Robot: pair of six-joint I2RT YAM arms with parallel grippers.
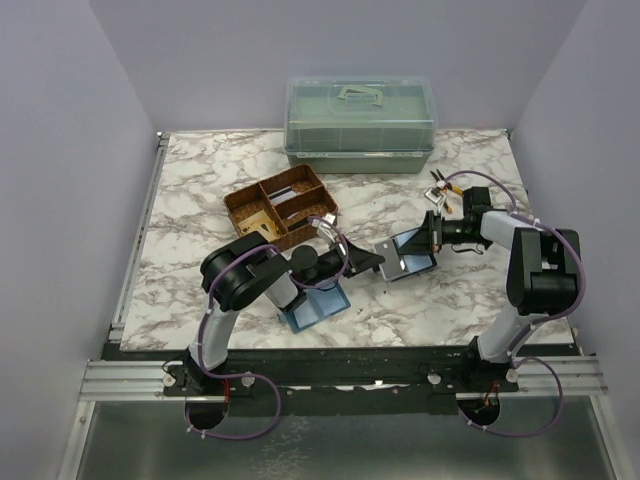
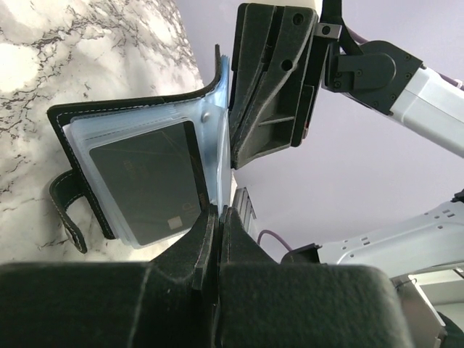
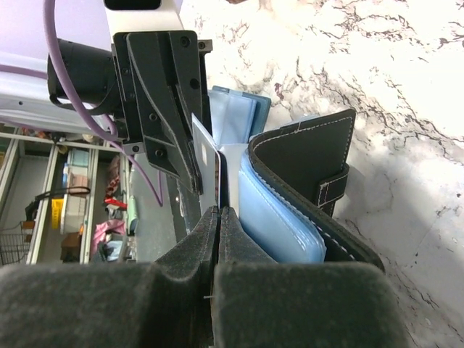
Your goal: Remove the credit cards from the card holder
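Note:
The open card holder [image 1: 416,259] stands between my grippers, black outside with blue-clear sleeves. A dark card [image 2: 145,185] sits in its sleeve in the left wrist view. My left gripper [image 1: 376,262] is shut at the sleeves' edge [image 2: 221,159]; whether it pinches anything thin is unclear. My right gripper [image 1: 430,242] is shut, its tips at a pale card edge [image 3: 207,159] beside the blue sleeves; I cannot tell whether that edge is between them.
A wooden compartment box [image 1: 280,195] and a blue item [image 1: 315,310] lie on the left. A clear green case [image 1: 360,140] stands at the back, small tools [image 1: 440,185] at the right.

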